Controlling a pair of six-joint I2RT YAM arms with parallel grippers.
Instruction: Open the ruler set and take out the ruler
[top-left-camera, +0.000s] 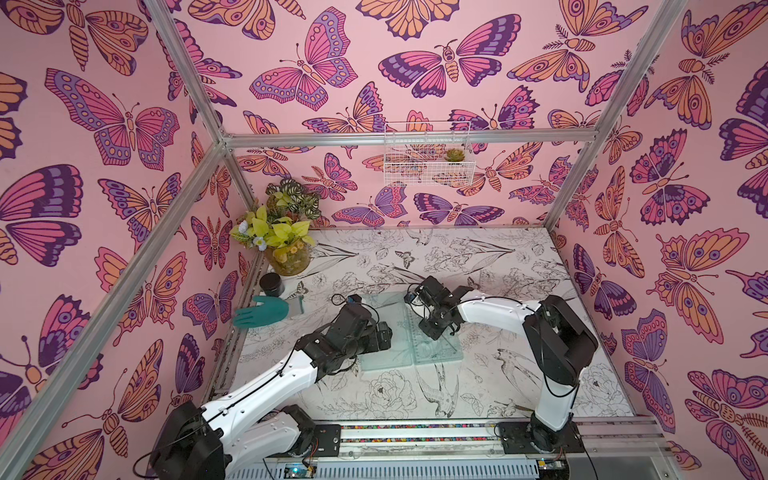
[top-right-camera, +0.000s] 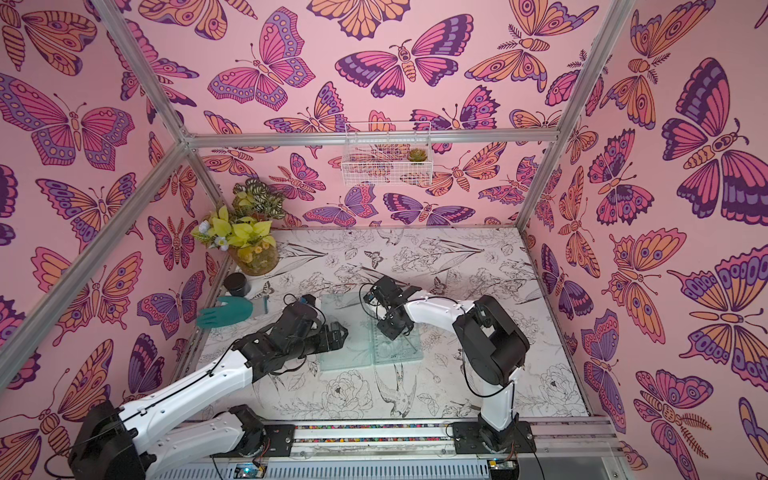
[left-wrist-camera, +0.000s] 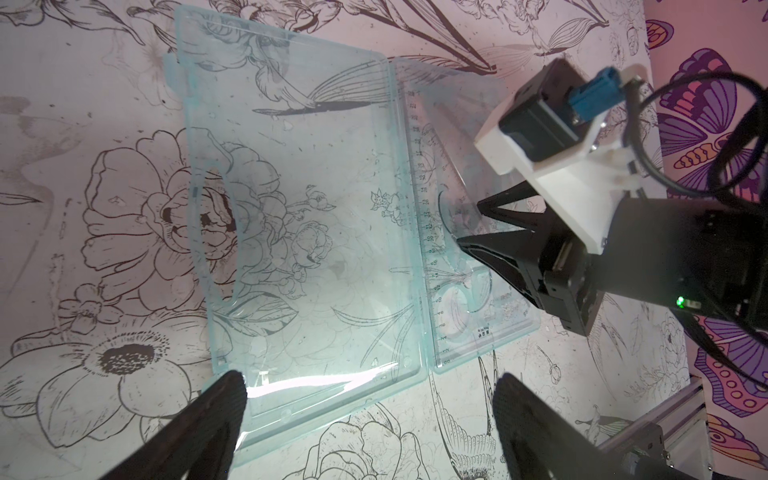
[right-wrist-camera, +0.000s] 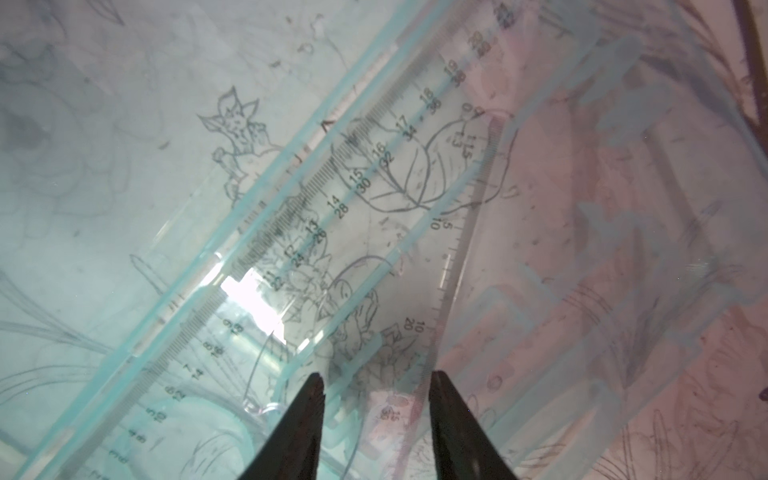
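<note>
The clear teal ruler-set case lies open flat, its empty lid (left-wrist-camera: 304, 240) on the left, the compartment half (left-wrist-camera: 480, 336) on the right, holding clear rulers and set squares (right-wrist-camera: 384, 184). My right gripper is low over that half, part open, fingertips at the rulers near the inner edge; whether anything is between them cannot be told for sure. My left gripper hangs open above the lid, with nothing held between its fingers.
A flower pot (top-left-camera: 286, 260), a black cup (top-left-camera: 271, 285) and a teal hand-shaped object (top-left-camera: 260, 313) stand or lie at the left. The back of the table is clear.
</note>
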